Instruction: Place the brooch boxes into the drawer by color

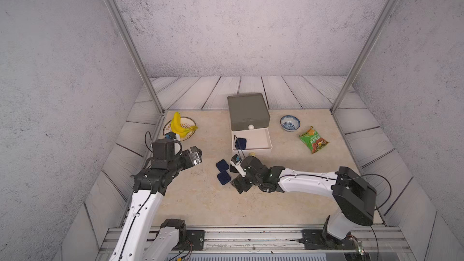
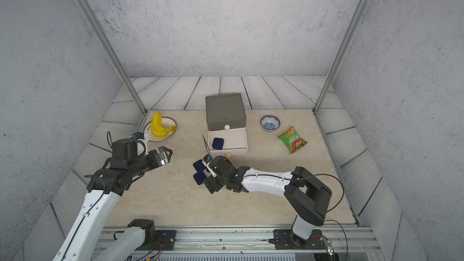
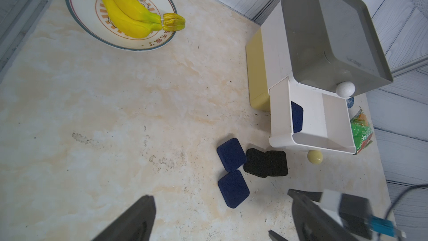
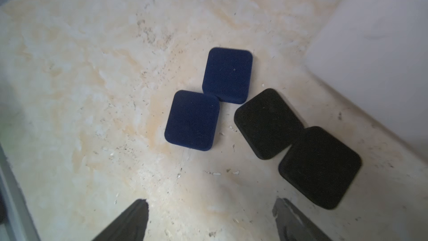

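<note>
Two navy brooch boxes (image 4: 192, 120) lie on the table touching at their corners, seen whole in both wrist views. Beside them rest two black brooch boxes (image 4: 319, 167), side by side and mostly hidden by the right arm in the top views. One more navy box (image 1: 240, 143) lies in the left part of the pulled-out white drawer (image 1: 261, 140). My right gripper is open above the table just in front of the boxes, nothing between its fingers. Over the left side of the table, my left gripper stands open and empty.
The grey-topped cabinet (image 1: 249, 111) stands behind the drawer; a yellow knob (image 3: 315, 156) shows on the drawer's front. A plate with bananas (image 1: 178, 126) is at back left. A patterned bowl (image 1: 290, 123) and snack bag (image 1: 313, 139) sit at right. The front table is clear.
</note>
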